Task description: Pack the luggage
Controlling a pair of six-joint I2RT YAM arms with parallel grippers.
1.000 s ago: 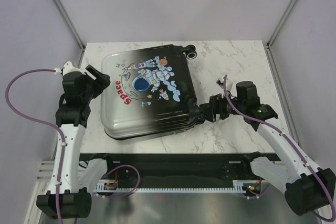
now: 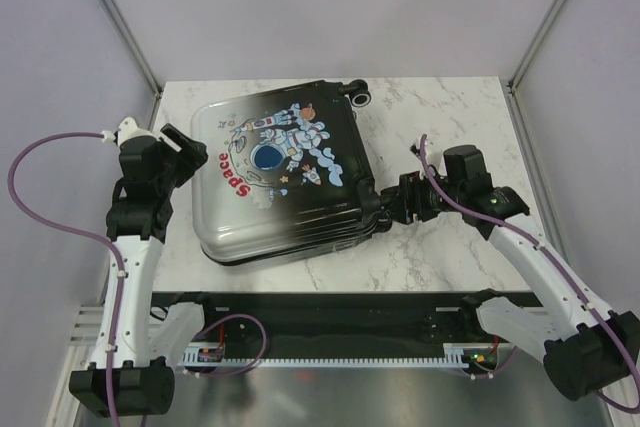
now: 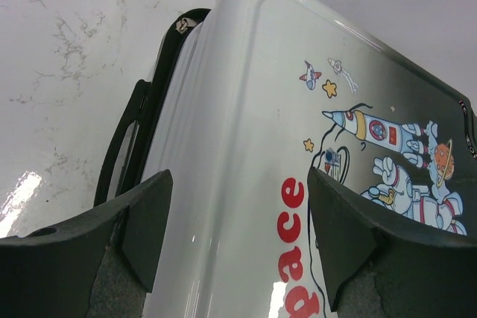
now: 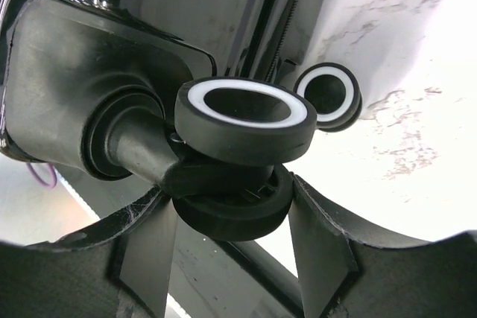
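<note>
A closed suitcase [image 2: 290, 157], white fading to black with space cartoons, lies on its side on the marble table. In the right wrist view, a black caster wheel [image 4: 246, 121] with a white ring juts from its near right corner. My right gripper is shut on that caster wheel, one finger on each side. My left gripper stands open over the suitcase's left end, nothing between its fingers. Black carry handle [image 3: 123, 139] and white shell edge show below it in the left wrist view. The suitcase's inside is hidden.
A second wheel [image 4: 328, 97] sits lower at the same end, and another [image 2: 360, 97] at the far right corner. Bare marble table [image 2: 440, 112] lies to the right. A dark beam [image 2: 330, 312] runs along the front edge.
The right fingers have lifted the caster wheel slightly. The suitcase's far right corner has shifted slightly up and left in the top view. The left arm has barely moved.
</note>
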